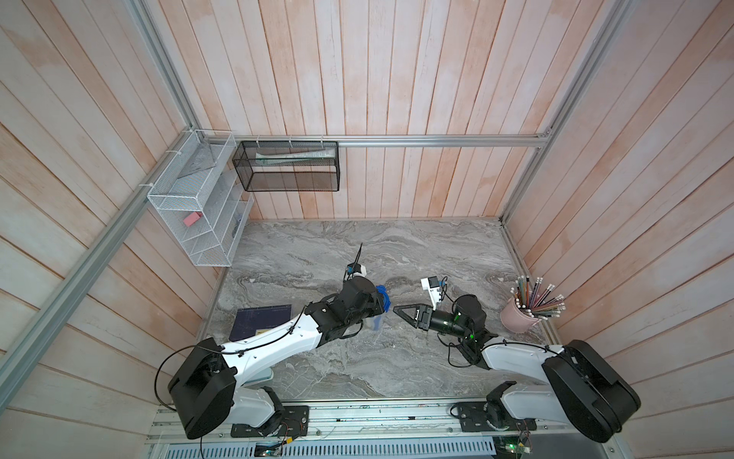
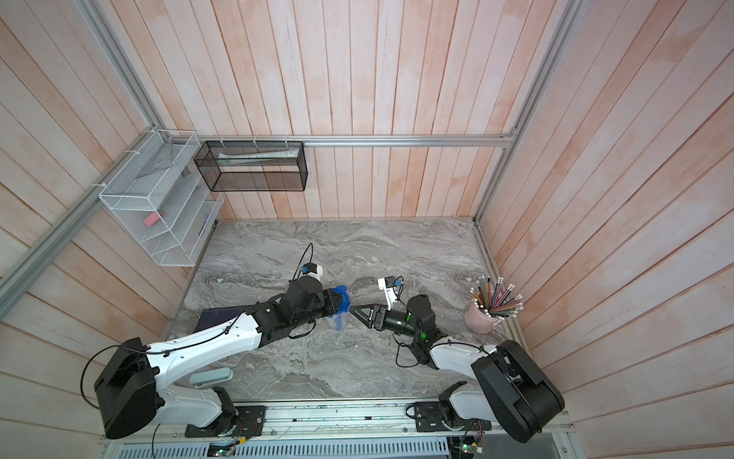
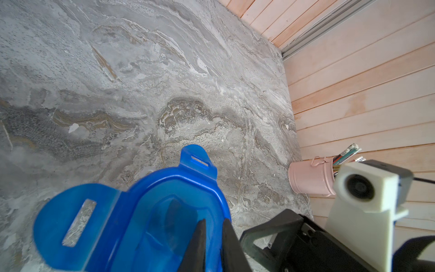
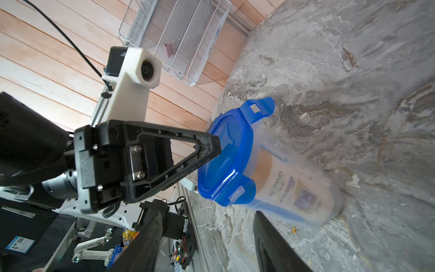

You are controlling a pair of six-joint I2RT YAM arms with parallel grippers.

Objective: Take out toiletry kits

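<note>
A clear container with a blue lid (image 4: 226,140) leans at a slant in the right wrist view, a pale printed item (image 4: 294,185) visible inside its body. From above, the lid (image 1: 383,297) is partly covered by the left arm. My left gripper is at the lid, its fingers on either side of the blue rim and shut on it. To the right of the container, and apart from it, my right gripper stands open with empty space between its fingers. One lid flap (image 3: 77,226) sticks out sideways in the left wrist view.
A pink cup of pencils (image 1: 520,313) stands at the right wall. A dark flat box (image 1: 260,321) lies at left. A white wire rack (image 1: 200,199) and black mesh basket (image 1: 286,179) hang at the back left. The rear countertop is clear.
</note>
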